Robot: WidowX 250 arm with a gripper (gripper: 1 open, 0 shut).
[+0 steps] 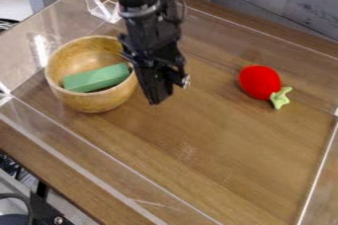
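Note:
My gripper [157, 91] hangs over the table just right of a wooden bowl [73, 63], shut, with nothing visible between its fingers. In the bowl lies a green block-like object [93, 79]. Farther right on the table is a red vegetable toy [259, 81] with a pale green top.
The wooden table [211, 160] is clear in front and to the right. A grey wall bounds it at the back right, and a dark chair and cables show beyond the left edge.

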